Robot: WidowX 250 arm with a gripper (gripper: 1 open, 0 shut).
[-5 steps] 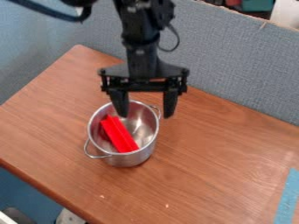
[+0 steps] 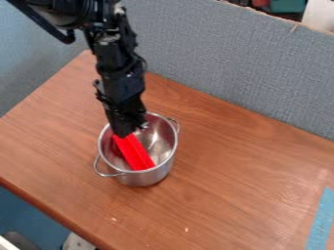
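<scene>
A steel pot [image 2: 154, 171] with wire side handles stands on the wooden table, left of centre. A long red block [image 2: 135, 152] lies inside it, tilted along the pot's interior. My black gripper [image 2: 127, 124] reaches down from the upper left to the pot's back-left rim, just over the upper end of the red block. Its fingers look narrow; whether they touch the block or hold anything is hidden at this angle.
The wooden table [image 2: 244, 186] is bare to the right and at the left. Grey padded walls [image 2: 241, 68] border the back. A blue tape strip [image 2: 321, 217] lies at the right edge.
My gripper has moved left, turned and narrowed from a wide spread to a compact shape over the pot's back-left. The pot and red block look unmoved.
</scene>
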